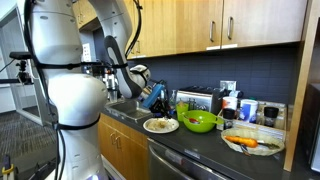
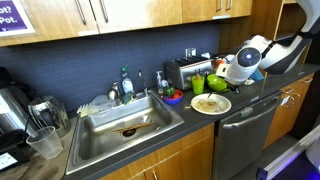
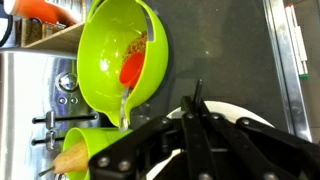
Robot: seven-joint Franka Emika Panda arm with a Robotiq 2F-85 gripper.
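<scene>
In the wrist view my gripper is black and points down over the edge of a white plate (image 3: 242, 110). Its fingers are shut, with a thin dark pointed piece showing between them; what it is cannot be made out. Pale food lies on the plate (image 1: 152, 129) in exterior view 1, and the gripper is just above its far side. To the plate's right stands a lime green bowl (image 1: 192, 125). A red spoon (image 3: 131, 68) rests in that bowl with some brown food. Part of the plate is hidden by the gripper body.
A light tray with a carrot (image 1: 240, 141) lies at the right of the counter. The steel toaster (image 2: 185, 73) stands by the wall. A sink (image 2: 90, 150) is left of centre in exterior view 2. Dark counter lies bare in front of the bowl.
</scene>
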